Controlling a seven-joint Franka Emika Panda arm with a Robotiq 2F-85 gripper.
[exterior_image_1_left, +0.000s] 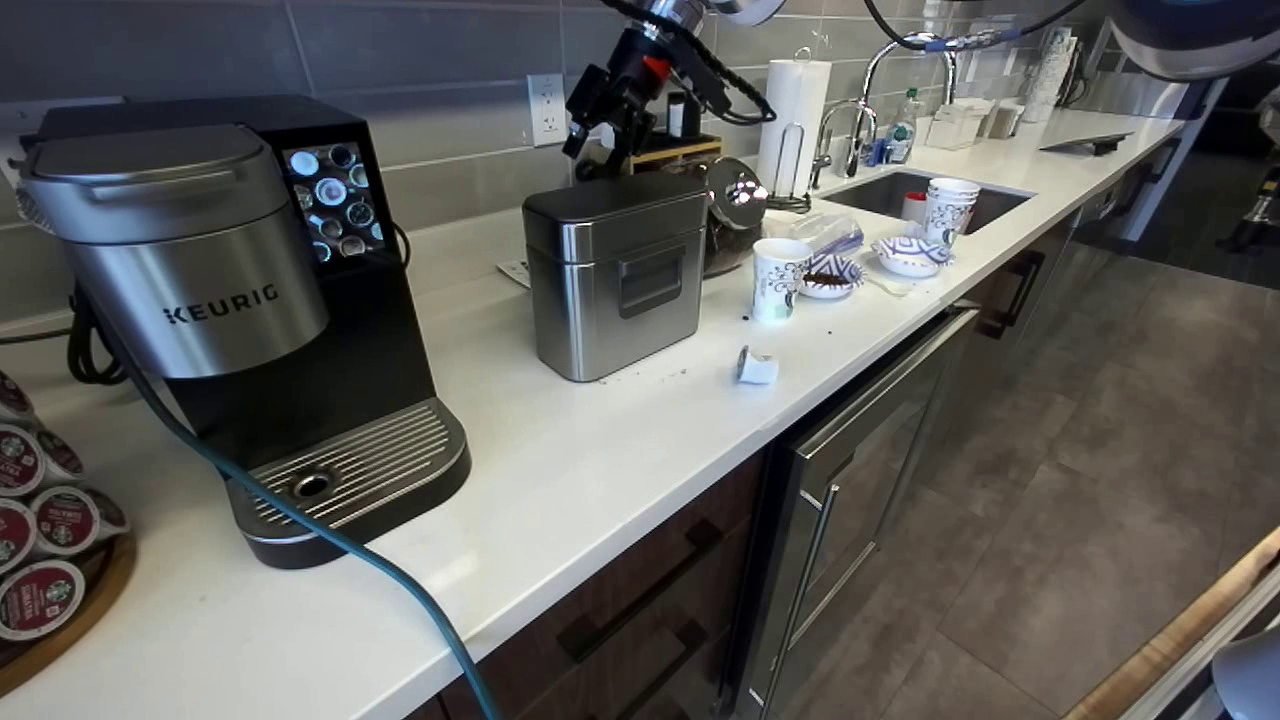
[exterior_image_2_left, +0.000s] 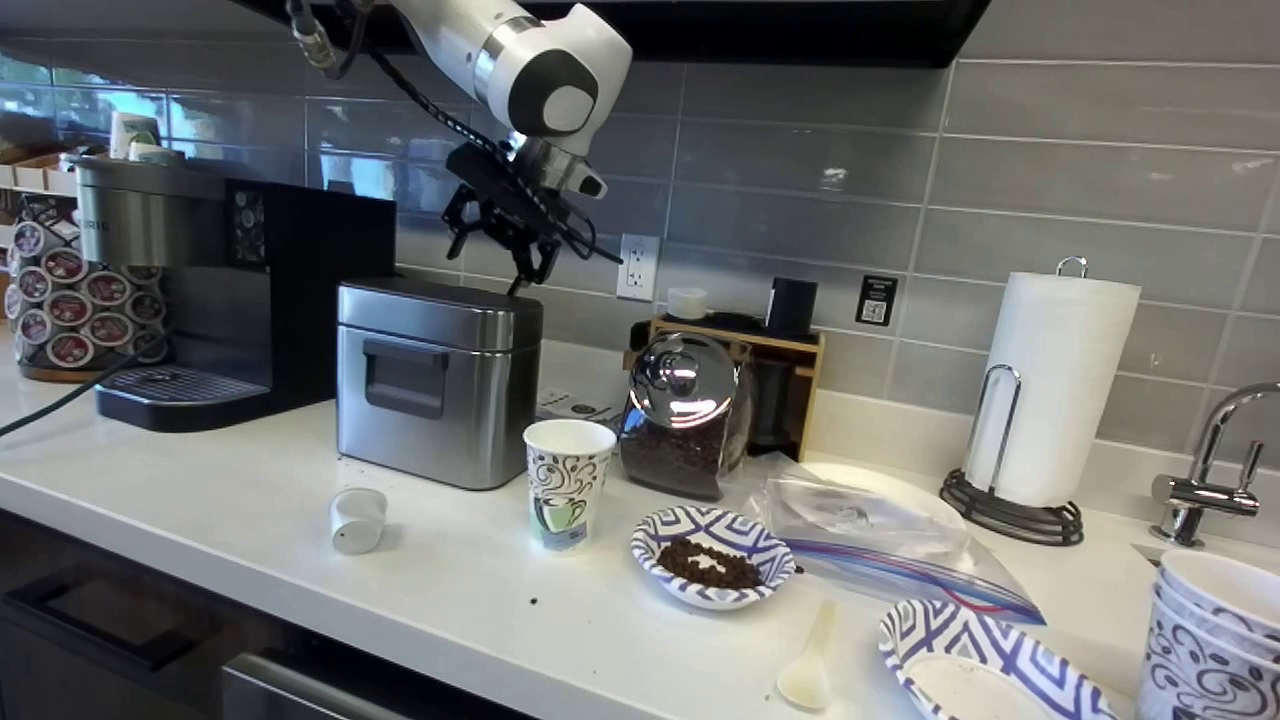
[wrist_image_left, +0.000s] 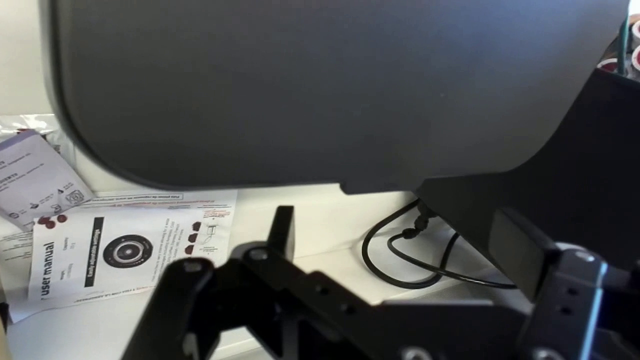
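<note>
My gripper hangs behind and above the steel bin with the dark lid, tilted, its two fingers spread with nothing between them. In the wrist view the gripper shows its fingers wide apart over the counter near the wall. The bin's dark lid fills the top of that view and looks closed. From exterior view 1 the gripper appears just past the lid's back edge. Whether it touches the lid cannot be told.
A coffee maker stands left of the bin. Behind the bin lie a printed manual and a black cord. To the right are a paper cup, a glass jar and a bowl of beans. A small pod lies in front.
</note>
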